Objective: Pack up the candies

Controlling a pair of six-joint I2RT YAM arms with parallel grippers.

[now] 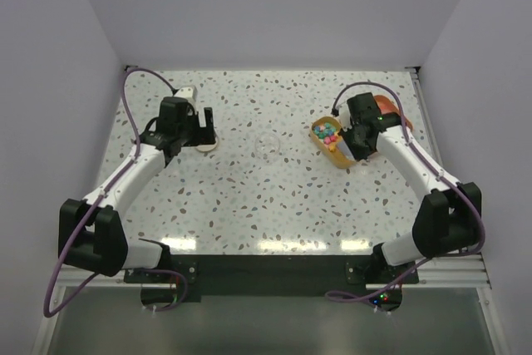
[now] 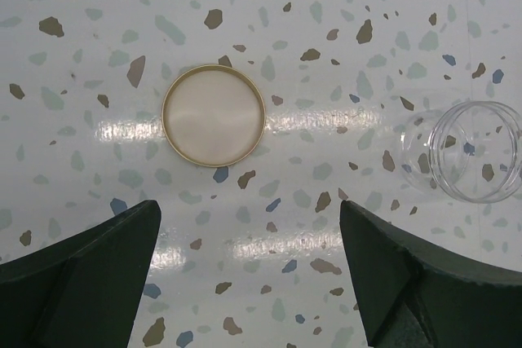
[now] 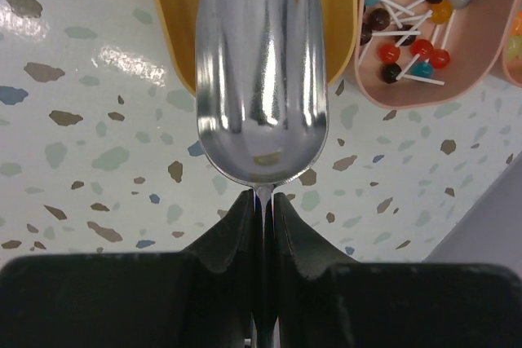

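A metal scoop point(image 3: 261, 87) is held by its handle in my right gripper, which is shut on it. In the right wrist view its bowl lies over a yellow-orange tray point(image 3: 175, 22) and covers most of that tray's near end. Colourful candies point(image 1: 326, 132) fill the tray's far part in the top view. My left gripper stands open and empty above the table. Ahead of it lies a round pale lid point(image 2: 214, 116) with a gold rim. A clear jar point(image 2: 473, 152) is to the right of the lid, empty as far as shows.
Right of the yellow tray, a pink tray point(image 3: 440, 94) holds several lollipops. An orange tray point(image 1: 386, 104) sits beyond it, partly behind my right arm. The table's middle and front point(image 1: 249, 197) are clear around the jar.
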